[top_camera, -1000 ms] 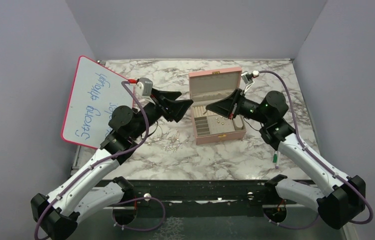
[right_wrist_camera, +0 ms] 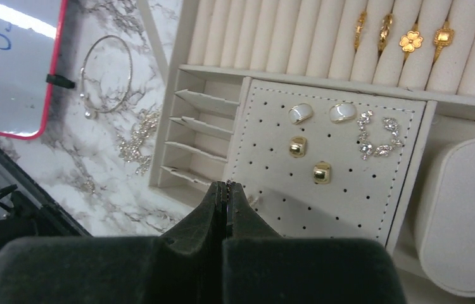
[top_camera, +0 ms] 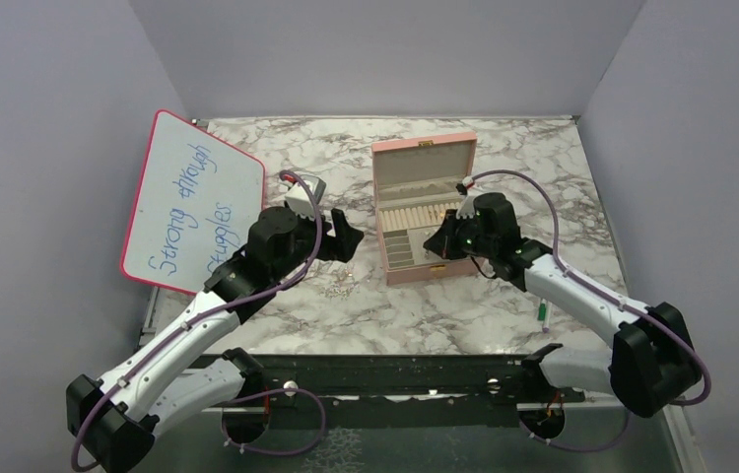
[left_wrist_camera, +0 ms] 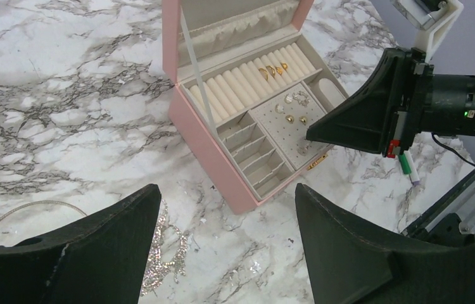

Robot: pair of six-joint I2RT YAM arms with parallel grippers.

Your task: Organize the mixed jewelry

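A pink jewelry box stands open. My right gripper is shut over the lower left of its perforated pad; a small pale, shiny piece shows beside the fingertips, partly hidden. The pad holds two white earrings, two gold ones and silver sparkly pieces. Gold rings sit in the rolls. My left gripper hangs open over the table left of the box, above tangled silver chains and near a bangle.
A whiteboard lies at the left. Green and white markers lie right of the box. The marble table is clear in front of the box. The small divided compartments look empty.
My right gripper has moved down onto the box's pad from above it. My left gripper has swung lower toward the front, shifting slightly since a second ago.
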